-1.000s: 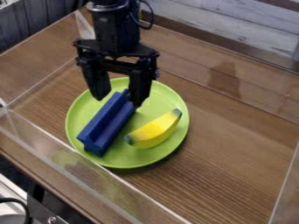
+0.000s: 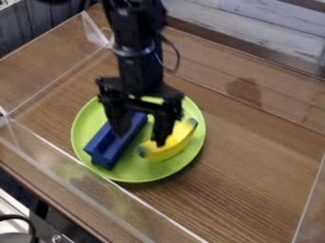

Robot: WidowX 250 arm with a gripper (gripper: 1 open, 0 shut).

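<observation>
My dark gripper [image 2: 143, 116] is blurred and hangs open low over a green plate [image 2: 151, 171], between a blue bar [image 2: 109, 143] and a yellow banana [image 2: 169, 144]. The bar lies on the plate's left side, its far part behind the gripper. The banana lies on the right side, partly covered by a dark finger. Whether the fingers touch either one cannot be told.
The wooden table [image 2: 254, 171] is clear to the right and behind. A clear plastic wall runs along the left edge, and a pale planked surface [image 2: 254, 19] is at the back.
My gripper has moved downward over the plate, closer to the bar and banana, and is now motion-blurred. The plate and the things on it look unmoved.
</observation>
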